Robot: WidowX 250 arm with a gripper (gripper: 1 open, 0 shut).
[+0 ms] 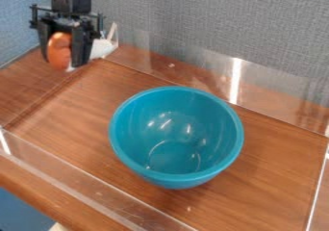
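Note:
My black gripper [67, 44] is at the upper left, raised over the wooden surface, shut on an orange object [60, 50] that hangs between its fingers. A large empty teal bowl [176, 163] stands right of center, well to the right of and nearer than the gripper. A white item [106, 46] is behind the gripper, partly hidden by it.
The wooden surface [77, 119] is clear left of the bowl and at the right. Clear low walls edge it, with grey and blue padded backdrops behind.

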